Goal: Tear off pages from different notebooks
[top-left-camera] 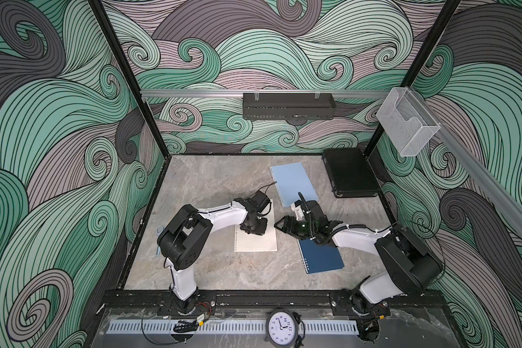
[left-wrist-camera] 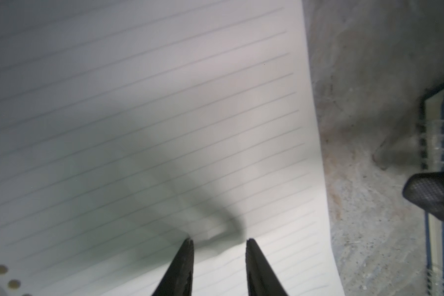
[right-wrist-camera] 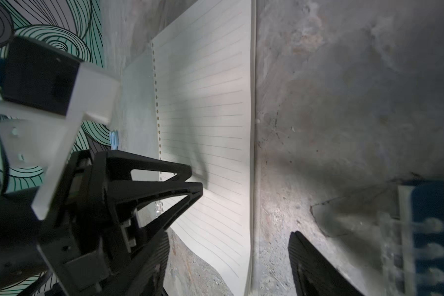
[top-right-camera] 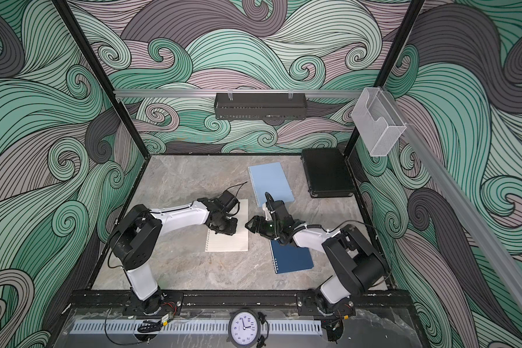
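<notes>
An open notebook with lined cream pages (top-left-camera: 255,242) lies on the table between my arms, its spiral along the left side. My left gripper is just above the lined page, its fingers part open with a narrow gap; no page shows clearly pinched between them. Right of this notebook's loose edge, my right gripper stands wide open over bare table, holding nothing. The dark blue notebook (top-left-camera: 322,255) lies partly under my right arm. Farther back rests a light blue notebook (top-left-camera: 294,181), closed.
A black case (top-left-camera: 350,172) occupies the back right corner. Blue scissors (top-left-camera: 159,232) lie at the far left, partly behind my left arm. The back left of the table is clear, as is the front strip beside the open notebook.
</notes>
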